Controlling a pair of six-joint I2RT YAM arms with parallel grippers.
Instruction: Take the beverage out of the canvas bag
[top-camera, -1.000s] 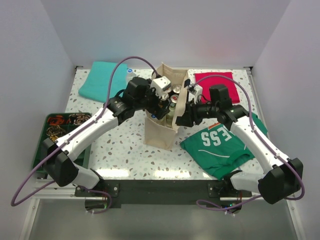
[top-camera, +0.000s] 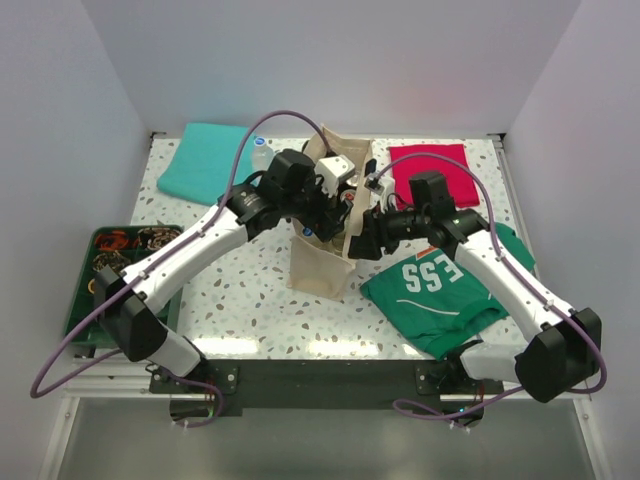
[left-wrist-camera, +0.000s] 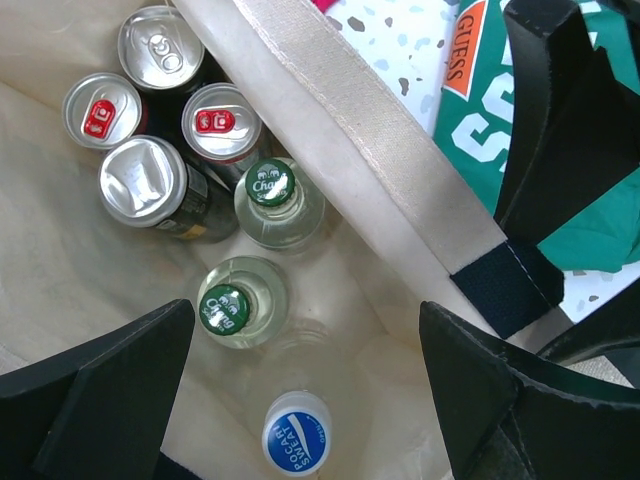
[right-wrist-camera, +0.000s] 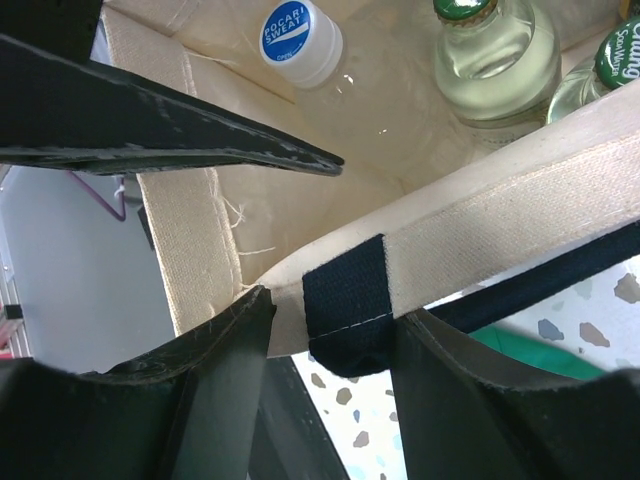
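Observation:
The canvas bag (top-camera: 320, 272) stands upright in the middle of the table, its top spread. Inside it the left wrist view shows a clear bottle with a white and blue cap (left-wrist-camera: 297, 433), two green-capped glass bottles (left-wrist-camera: 240, 302) and several cans (left-wrist-camera: 143, 180). My left gripper is open over the bag's mouth, its fingertips on either side above the white-capped bottle, holding nothing. At the bag's right rim my right gripper straddles the navy strap patch (right-wrist-camera: 348, 295), its fingers apart with the rim between them. How firmly they touch it cannot be told.
A green shirt (top-camera: 435, 295) lies right of the bag, a red cloth (top-camera: 435, 175) behind it. At the back left are a teal cloth (top-camera: 205, 165) and a blue-capped bottle (top-camera: 262, 155). A green crate (top-camera: 85, 270) sits far left. Bare table lies left of the bag.
My left arm has shifted forward and to the right, its gripper further over the bag. The right gripper moved slightly left at the rim.

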